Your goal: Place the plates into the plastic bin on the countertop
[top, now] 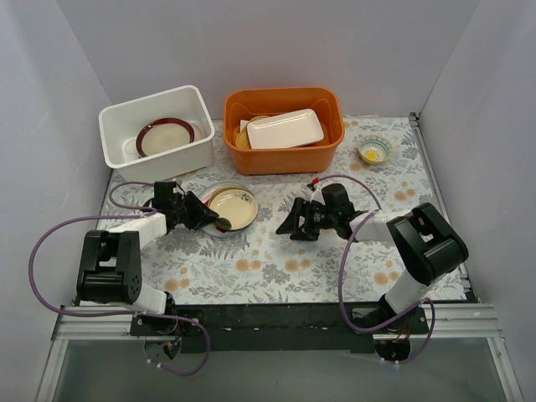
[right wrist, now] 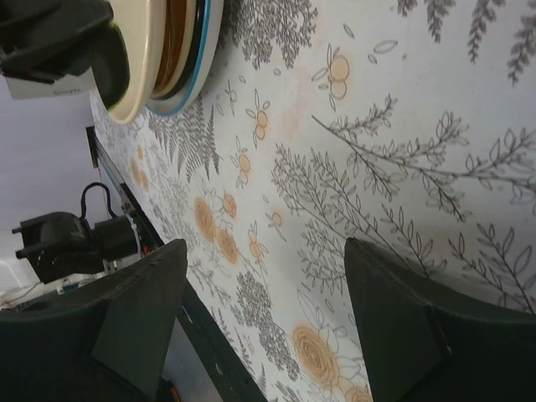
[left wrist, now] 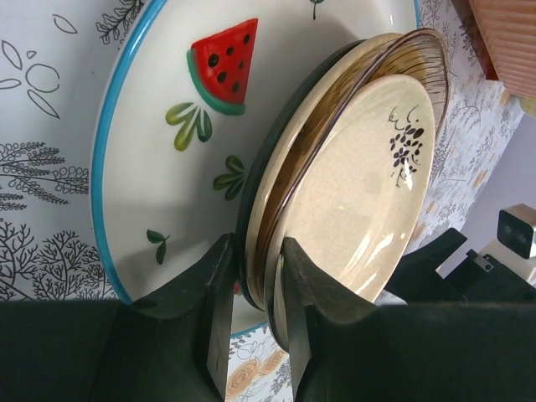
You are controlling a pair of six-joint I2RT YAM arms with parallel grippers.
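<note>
In the left wrist view, a stack of cream and brown-rimmed small plates [left wrist: 368, 167] is tipped up on edge over a larger blue-rimmed plate [left wrist: 151, 151] with a watermelon print. My left gripper is shut on the stack's near rim, one finger on each side of it. From above, the small plates [top: 234, 208] stand tilted within the blue-rimmed plate [top: 223, 234], left of centre. Over bare cloth to their right, my right gripper [top: 296, 224] stays open and empty. At the back are a white plastic bin [top: 180, 157] and an orange plastic bin [top: 285, 161].
Inside the white bin lies a red-rimmed plate [top: 166, 138]. A white rectangular tray [top: 285, 130] and other dishes fill the orange bin. A patterned bowl [top: 374, 150] sits at the back right. Open cloth lies between the arms and at the front.
</note>
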